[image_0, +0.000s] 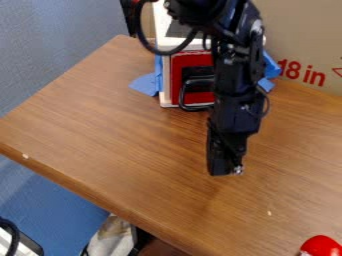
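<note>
A black robot arm comes down from the top of the camera view, and its gripper (225, 164) hangs over the middle-right of the wooden table. Its fingers face downward and are dark and small, so whether they are apart or closed is unclear. A red object (319, 247) lies at the bottom right corner, well away from the gripper.
Behind the arm stands a red and white box (190, 85) with blue tape (144, 83) at its side. A cardboard sheet (307, 50) with red print backs the table's right. The table's left half is clear.
</note>
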